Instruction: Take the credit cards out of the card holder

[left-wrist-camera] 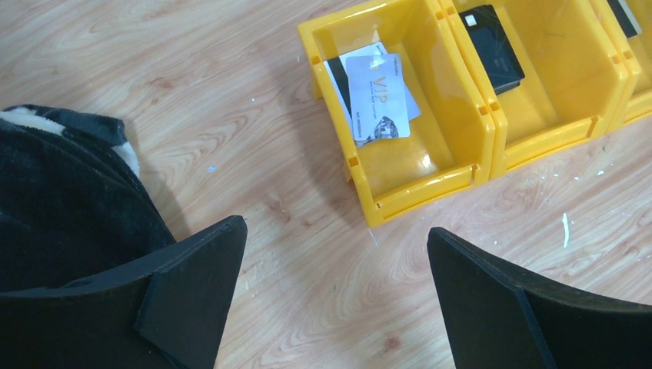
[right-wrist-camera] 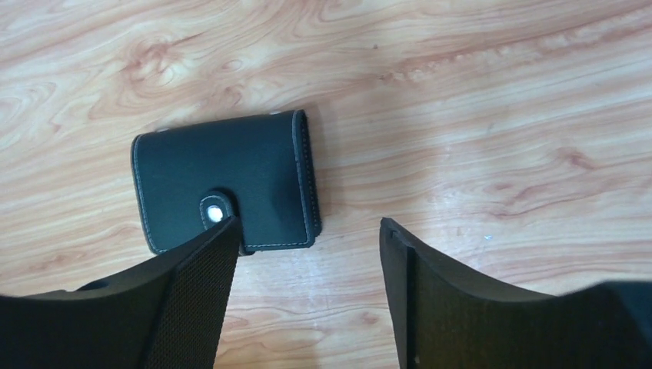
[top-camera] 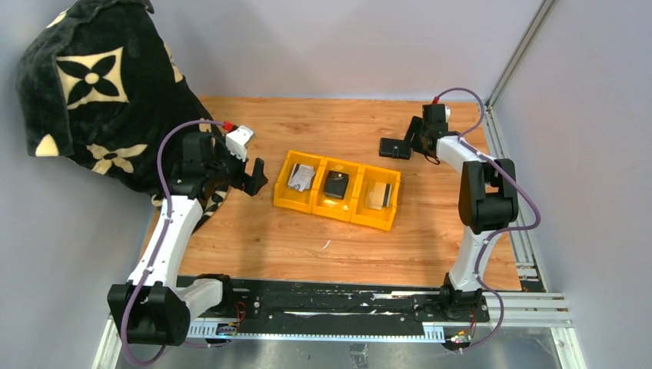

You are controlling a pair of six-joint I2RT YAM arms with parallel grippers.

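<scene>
The black card holder (top-camera: 395,148) lies flat on the table at the back right. In the right wrist view the holder (right-wrist-camera: 231,181) is folded closed, its strap and silver snap facing up, and no card shows outside it. My right gripper (top-camera: 415,137) is at its right side in the top view. Its fingers (right-wrist-camera: 204,284) stand apart with nothing between them, and the left one overlaps the holder's lower edge in its wrist view. Left of the yellow bins, my left gripper (top-camera: 256,175) is open and empty.
Three joined yellow bins (top-camera: 295,204) stand mid-table. Flat cards (left-wrist-camera: 380,100) lie in the left one, a black item (top-camera: 336,184) in the middle, cards (top-camera: 377,196) in the right. A dark blanket (top-camera: 115,77) fills the left back. Bare table lies right of the holder.
</scene>
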